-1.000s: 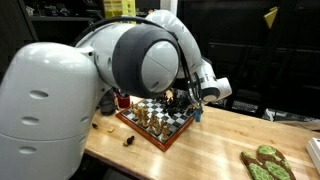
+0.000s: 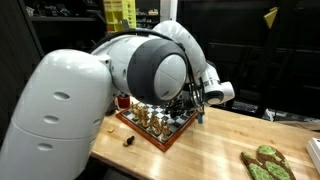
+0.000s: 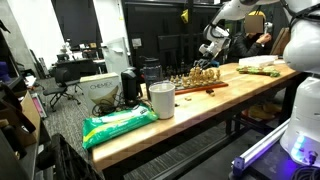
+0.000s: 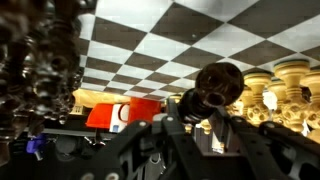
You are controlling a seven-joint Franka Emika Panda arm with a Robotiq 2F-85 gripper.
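A black and white checkered chessboard (image 4: 148, 48) with a red-brown border fills much of the wrist view. At its lower right, my gripper is shut on a dark brown chess piece (image 4: 218, 84), whose rounded head faces the camera. Dark pieces (image 4: 62, 45) crowd the left side of the board, and pale wooden pieces (image 4: 291, 78) stand at the right. In exterior view 1, the arm covers part of the board (image 2: 170, 133), and the held piece cannot be made out. Exterior view 2 shows the pieces only small, at the far end of the table.
Small dark items (image 2: 129, 141) lie on the table beside the board. A green patterned object (image 2: 266, 163) rests at the right, with bare wood (image 2: 222, 140) between it and the board. A white container (image 3: 162, 100) and a green bag (image 3: 120, 124) stand at the table's other end.
The arm's large white links have shifted slightly down and to the right in exterior view 1. The board and table objects look unmoved.
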